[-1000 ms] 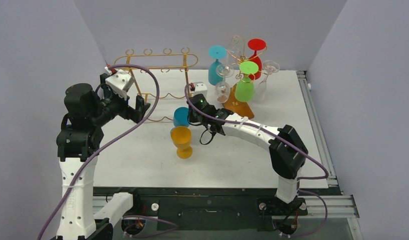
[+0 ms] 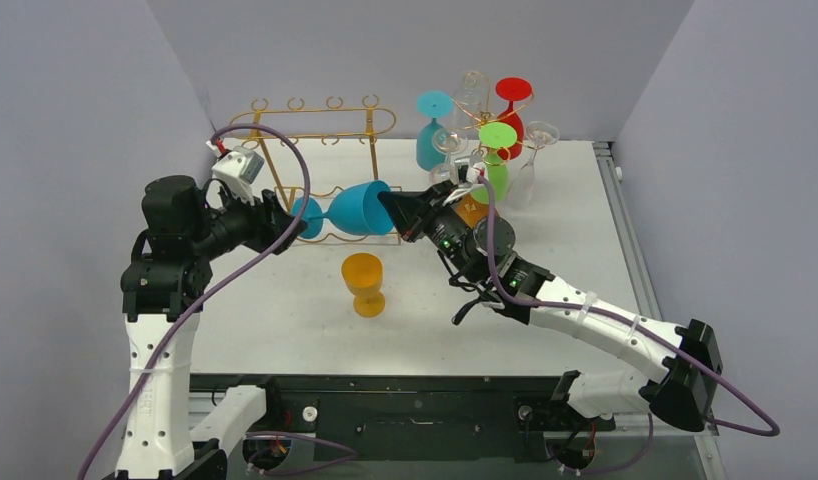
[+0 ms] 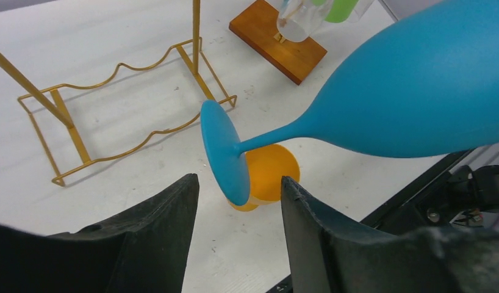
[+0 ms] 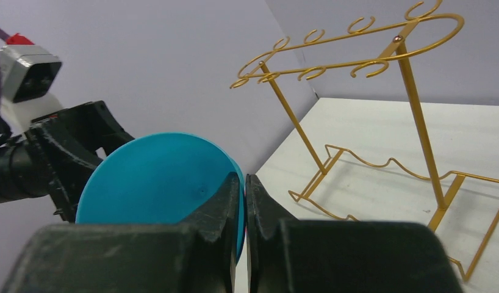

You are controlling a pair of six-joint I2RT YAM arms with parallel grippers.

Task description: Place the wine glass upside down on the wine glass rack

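Observation:
The blue wine glass (image 2: pixel 357 208) is tipped on its side in mid-air, its bowl toward the right and its base toward the left. At the bowl's rim (image 4: pixel 240 213), my right gripper is shut on the thin wall. My left gripper stands open at the other end, the flat blue base (image 3: pixel 226 155) showing ahead of the gap between its fingertips. Whether they touch the base cannot be told. Behind the glass stands the gold wire rack (image 2: pixel 315 136), its upper hooks (image 4: pixel 314 73) empty.
An orange goblet (image 2: pixel 363 275) is upright on the white table, below and in front of the blue glass. To the right rear, a rotary stand with a wooden base (image 3: pixel 277 39) carries several upside-down glasses, including a red one (image 2: pixel 513 92). The table's front is clear.
The blue glass has risen from beside the orange goblet and turned from upright to sideways, with its base swung left. My right arm has swung round; the left gripper has shifted slightly toward the base.

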